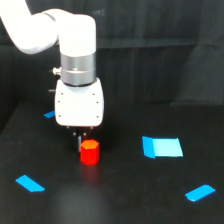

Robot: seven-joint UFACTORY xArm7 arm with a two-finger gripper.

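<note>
A small red block (90,152), six-sided in outline, is in the left half of the camera view. The white arm reaches in from the upper left, and its gripper (83,138) points down right behind the block's upper edge. A thin dark finger shows just left of the block's top. The rest of the fingers are lost against the dark background and behind the block. Whether they touch or grip the block cannot be made out, nor whether the block rests on the black surface.
A light blue sheet or flat piece (163,147) lies to the right. Blue strips mark the black surface at the lower left (30,184) and lower right (200,193). Between the block and the light blue sheet, the surface is clear. Dark curtains hang behind.
</note>
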